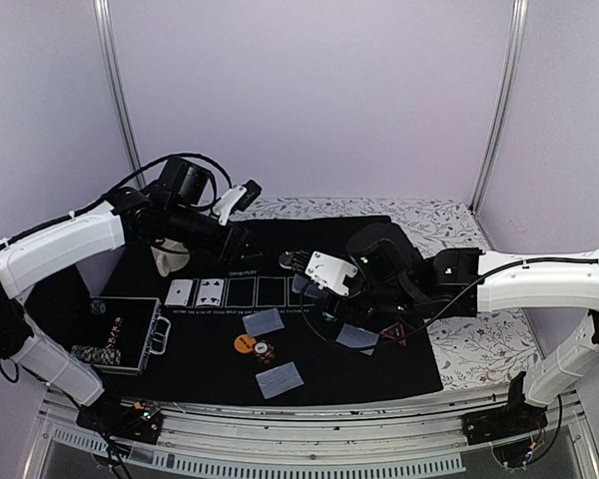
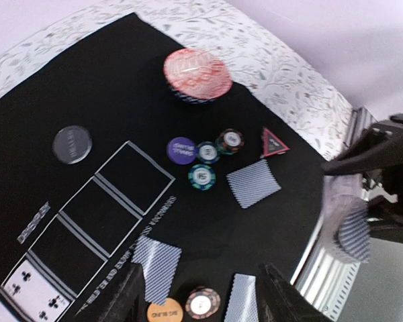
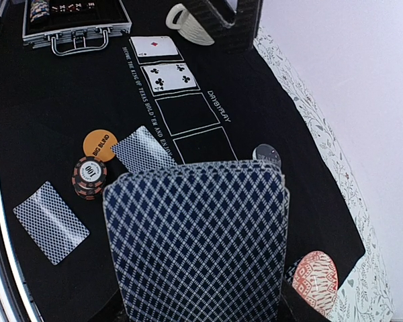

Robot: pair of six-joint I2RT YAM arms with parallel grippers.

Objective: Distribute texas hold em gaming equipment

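My right gripper [image 1: 309, 269] is shut on a deck of blue-backed cards [image 3: 195, 241], held above the middle of the mat. My left gripper [image 1: 238, 244] hangs to its left, part open, with nothing seen between its fingers. Face-up cards [image 3: 168, 77] lie in the slots. Blue-backed cards lie on the mat, one near the front [image 1: 280, 379] and one [image 2: 154, 268] below the slots. Big blind button [image 3: 99, 144], chip stack [image 3: 88, 176], small blind button [image 2: 181, 150] and red triangle [image 2: 273, 142] lie around them.
An open chip case [image 1: 115, 334] sits at the left, a white cup [image 3: 188, 27] behind it. A red patterned bowl-like object [image 2: 197, 75] is at the right. A white patterned surface borders the black mat.
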